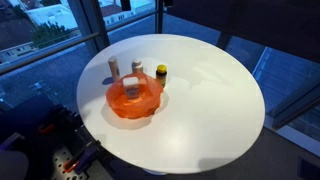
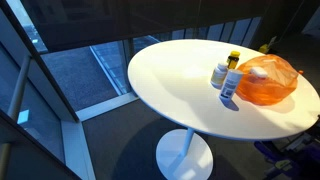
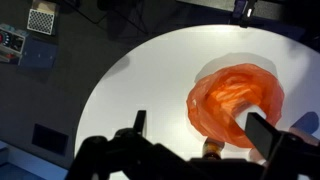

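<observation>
An orange crumpled bag (image 1: pixel 135 105), perhaps a soft bowl, rests on the round white table (image 1: pixel 210 110). A white item (image 1: pixel 131 87) lies inside it. Close behind the bag stand a pale bottle (image 1: pixel 114 68), a white bottle (image 1: pixel 138 67) and a dark bottle with a yellow top (image 1: pixel 161 74). In the wrist view my gripper is open, its dark fingers wide apart and nothing held between them. The orange bag (image 3: pixel 204 115) appears beyond the fingers, towards the right one, with the white item (image 3: pixel 243 108) in its opening.
Much of the tabletop (image 2: pixel 180 80) is bare, away from the bag and bottles. The table stands on a round white base (image 2: pixel 185 157), with windows and dark blinds around it. Dark equipment (image 1: pixel 60 150) sits beyond the table at the lower left.
</observation>
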